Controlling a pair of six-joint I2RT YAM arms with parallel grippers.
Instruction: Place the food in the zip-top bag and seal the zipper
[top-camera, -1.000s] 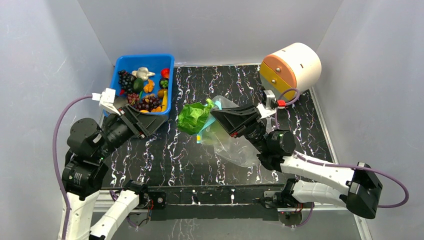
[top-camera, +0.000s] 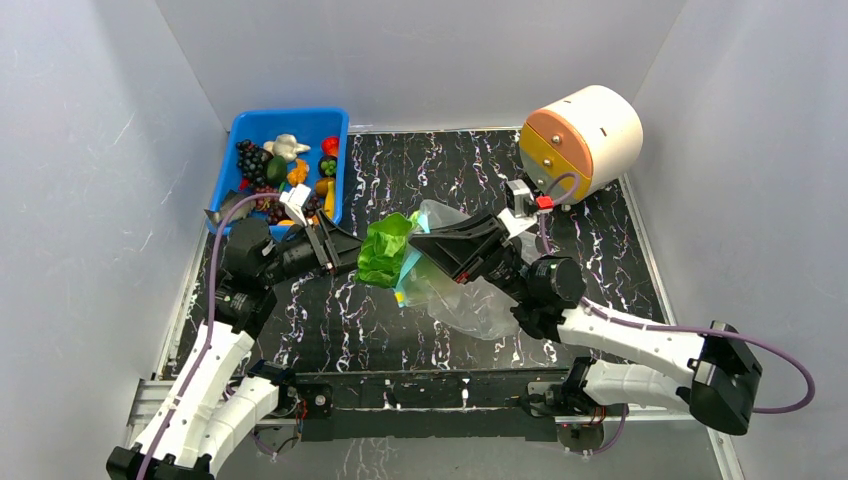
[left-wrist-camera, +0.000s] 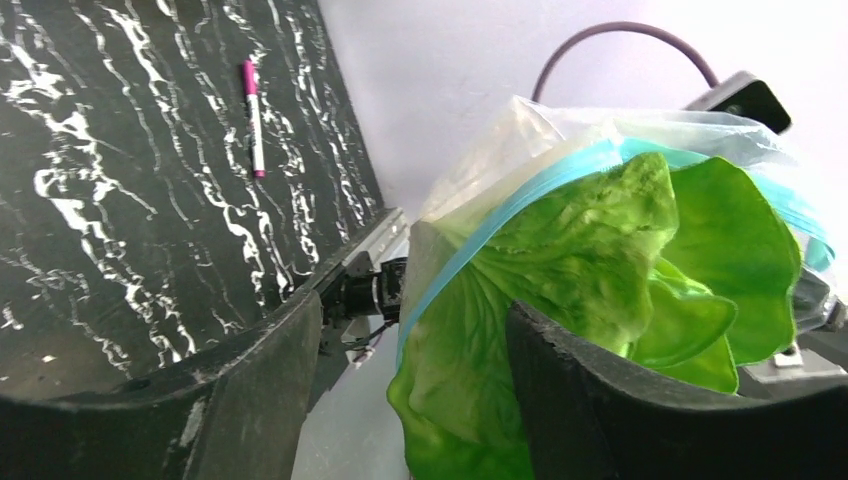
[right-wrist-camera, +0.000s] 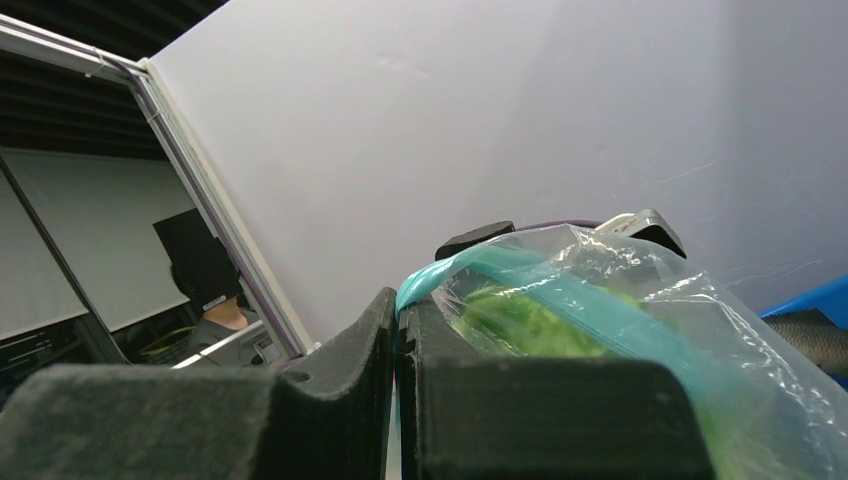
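Observation:
A ruffled green lettuce (top-camera: 381, 252) sticks out of the mouth of a clear zip top bag (top-camera: 478, 309), its inner end inside. The bag's teal zip strip (left-wrist-camera: 520, 203) curves around the leaves in the left wrist view. My right gripper is shut on the bag's rim and holds the bag up. From the left, my left gripper (top-camera: 357, 250) reaches the lettuce's outer end with its fingers (left-wrist-camera: 262, 375) apart. One finger overlaps the leaf in the left wrist view; whether it touches cannot be told. The bag's zipper is open around the lettuce.
A blue bin (top-camera: 345, 150) of toy fruit and vegetables stands at the back left, close behind the left arm. A round cream and orange container (top-camera: 600, 130) occupies the back right. A pink and white marker (left-wrist-camera: 254, 120) lies on the dark marbled table.
The left gripper has moved right, from near the bin to the lettuce. My right gripper shifted slightly left.

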